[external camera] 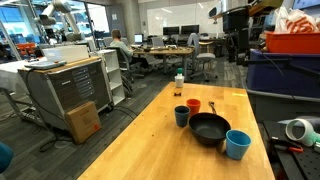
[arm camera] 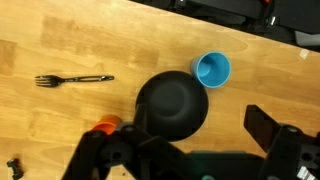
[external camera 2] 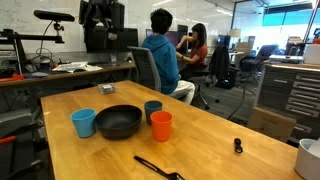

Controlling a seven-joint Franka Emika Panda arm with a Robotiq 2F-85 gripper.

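My gripper is open high above the table, nothing between its spread fingers. In the wrist view a round black pan (arm camera: 172, 106) lies below, between and beyond the fingers. A light blue cup (arm camera: 211, 69) stands upright beside the pan. An orange-red cup (arm camera: 107, 124) is partly covered by the left finger. A dark fork (arm camera: 75, 80) lies flat at the left. In the second exterior view, a dark blue cup (external camera 2: 152, 110) stands near the red cup (external camera 2: 161, 125); my gripper mostly hides the dark one in the wrist view.
A small black object (external camera 2: 238, 145) and a white container (external camera 2: 310, 157) are farther along the table. The first exterior view shows a wide bare stretch of wooden tabletop (external camera: 150, 155) in front. A blue bin (external camera: 290, 75) stands beyond the table's right side.
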